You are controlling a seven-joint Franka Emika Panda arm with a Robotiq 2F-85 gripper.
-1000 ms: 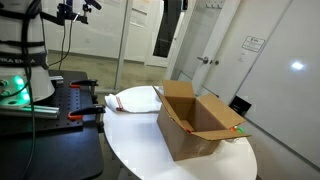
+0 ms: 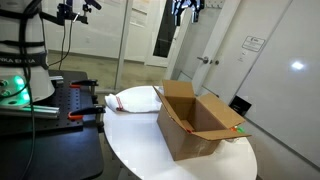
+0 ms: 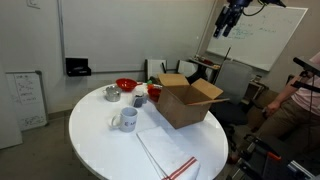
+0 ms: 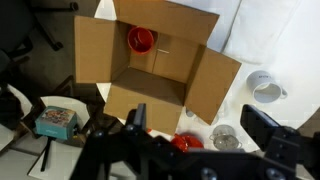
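An open cardboard box stands on the round white table, its flaps spread outward. Looking down into it, the wrist view shows a red round item on the bottom. High above the table, my gripper is open and empty, its dark fingers wide apart along the lower part of that view. At the top of exterior view 1 the gripper is only partly in frame. A white mug and a white cloth with a red edge lie outside the box.
Behind the mug stand a metal pot and red bowls. The front left of the table is bare. A small teal-and-brown box lies off the table, near chairs.
In exterior view 1 my gripper has come a little lower into the frame. The box and the cloth stay where they were.
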